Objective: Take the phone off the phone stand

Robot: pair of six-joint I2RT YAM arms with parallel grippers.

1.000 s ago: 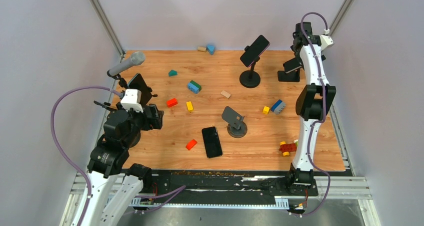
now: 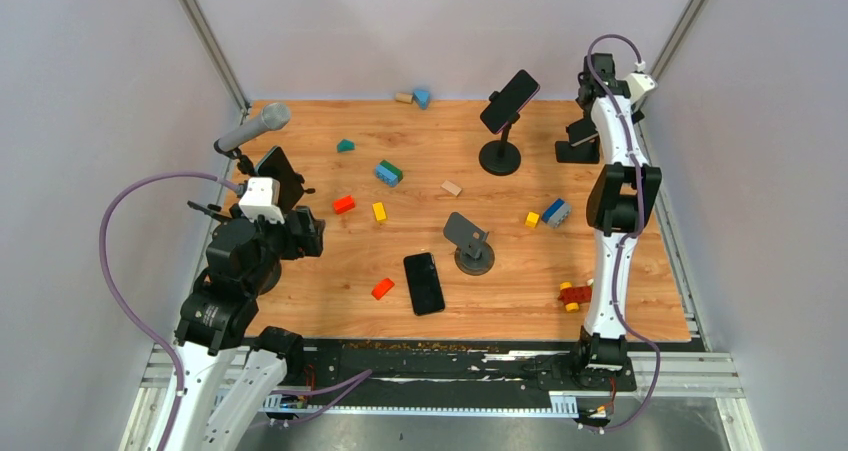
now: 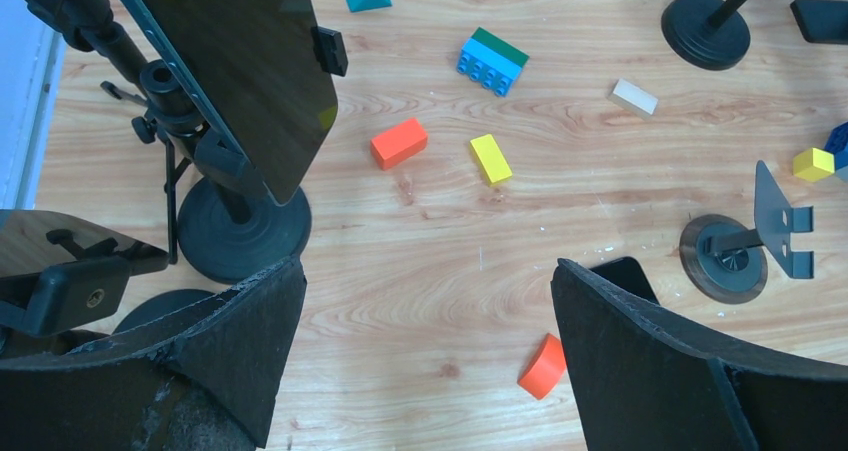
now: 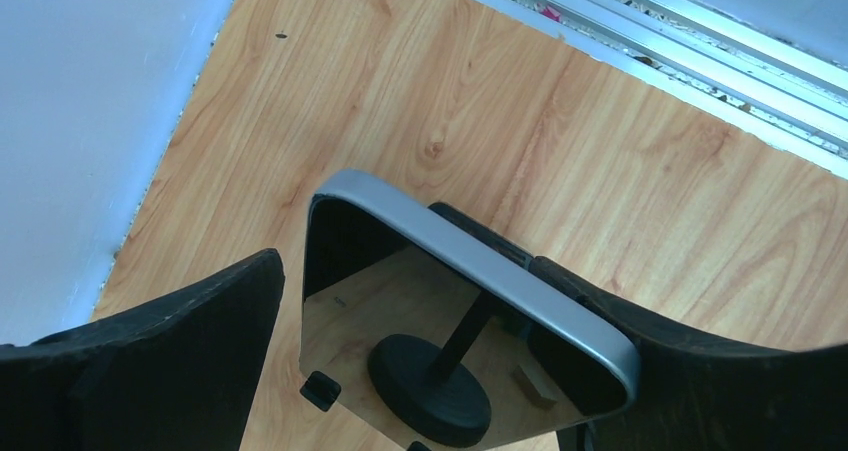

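Observation:
At the back right, a silver-rimmed phone (image 4: 470, 291) rests on a stand (image 2: 567, 152), partly hidden by my right arm. My right gripper is open around the phone's top, one finger either side; contact is unclear. Another phone (image 2: 508, 101) sits tilted on a round-based stand (image 2: 499, 158) at the back centre. A black phone (image 2: 424, 284) lies flat beside an empty grey stand (image 2: 474, 258). At the left, my left gripper is open, nothing between its fingers, near a tablet-like device (image 3: 240, 71) on a stand.
A microphone (image 2: 262, 124) stands at the left. Small blocks, such as a red brick (image 3: 398, 143) and a blue-green brick (image 3: 490, 63), are scattered about. A toy (image 2: 576, 295) lies at the front right, near my right arm. Walls border the table.
My right arm has moved slightly left and down in the top view, lowering over the back-right phone. The left arm and the objects look unchanged.

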